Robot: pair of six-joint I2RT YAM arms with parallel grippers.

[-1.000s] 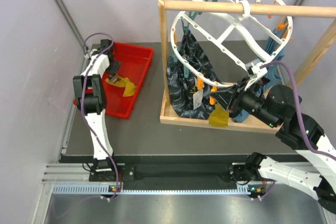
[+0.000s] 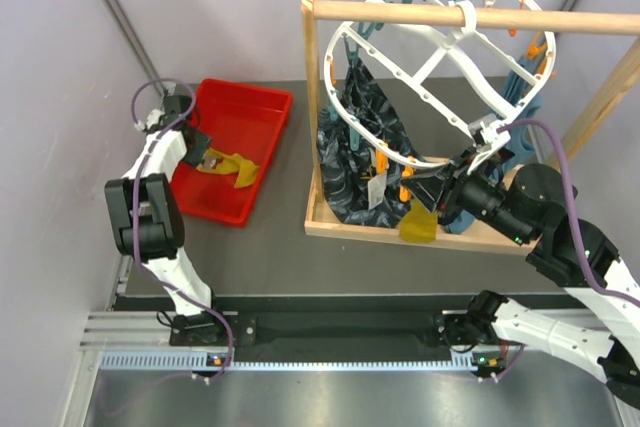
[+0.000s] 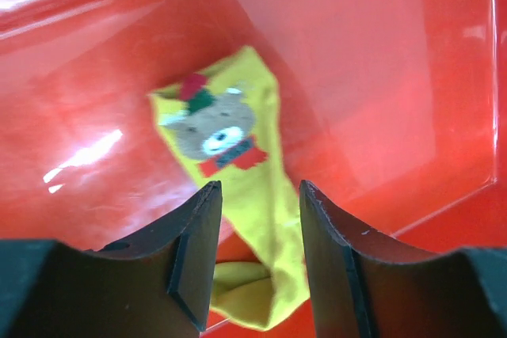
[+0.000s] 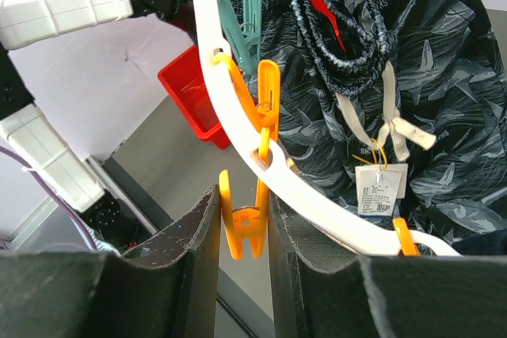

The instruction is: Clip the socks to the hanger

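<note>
A yellow sock (image 2: 240, 169) with a grey bear print (image 3: 214, 132) lies in the red bin (image 2: 240, 112). My left gripper is open above it, empty. At the white hanger (image 2: 400, 152), my right gripper is shut on an orange clip (image 4: 247, 227). In the top view a yellow cloth (image 2: 418, 227) shows below the hanger near that gripper; how it is held cannot be seen.
A wooden stand (image 2: 310, 127) carries the hanger, with dark patterned fabric (image 2: 350, 192) and more clips on it. Grey table (image 2: 250, 257) is clear between bin and front edge.
The left arm has shifted left toward the bin's left edge. The sock and right arm look unchanged.
</note>
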